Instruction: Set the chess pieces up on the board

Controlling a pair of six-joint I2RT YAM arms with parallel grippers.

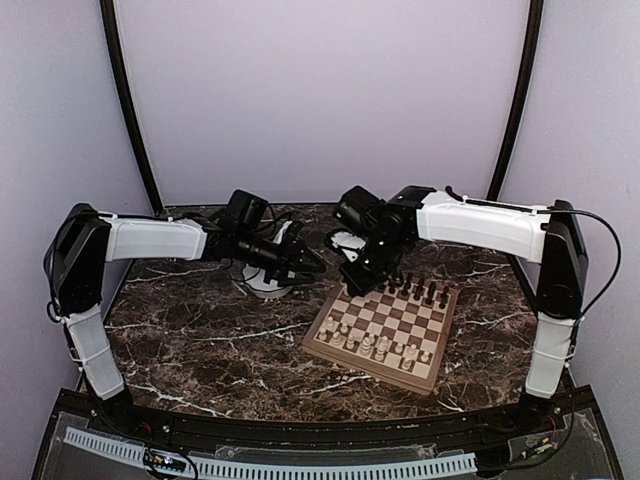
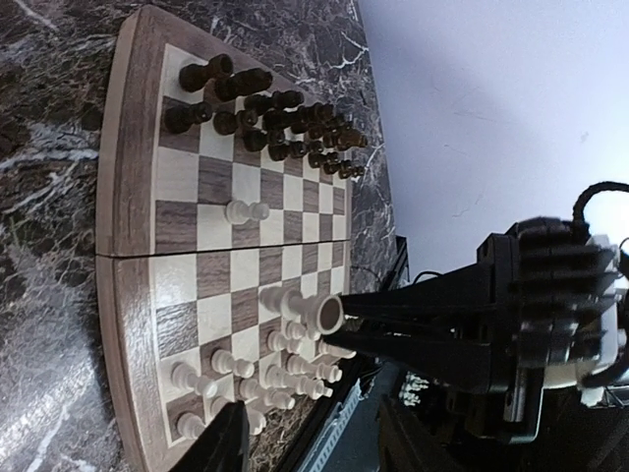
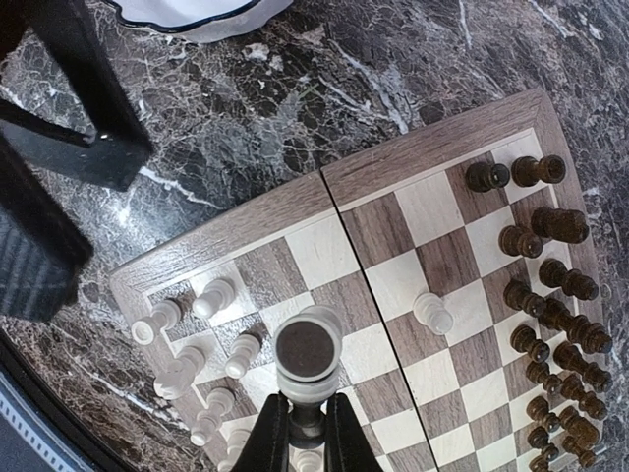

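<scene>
My right gripper is shut on a light chess piece (image 3: 310, 354), whose round dark base faces the right wrist camera. It hovers over the chessboard (image 1: 318, 335). The held piece (image 2: 331, 314) shows its base ring in the left wrist view. My left gripper is part open, nothing between its fingers, close to the held piece but apart from it. Light pieces (image 1: 365, 345) stand along the near side of the board, dark pieces (image 3: 580, 334) along the far side. One light pawn (image 3: 432, 313) stands alone near the middle squares.
Behind my left arm sits a white bowl (image 1: 265, 285), its rim (image 3: 201, 29) also at the top of the right wrist view. Bare marble table (image 1: 220, 350) lies left of the board. Standing pieces crowd both board ends.
</scene>
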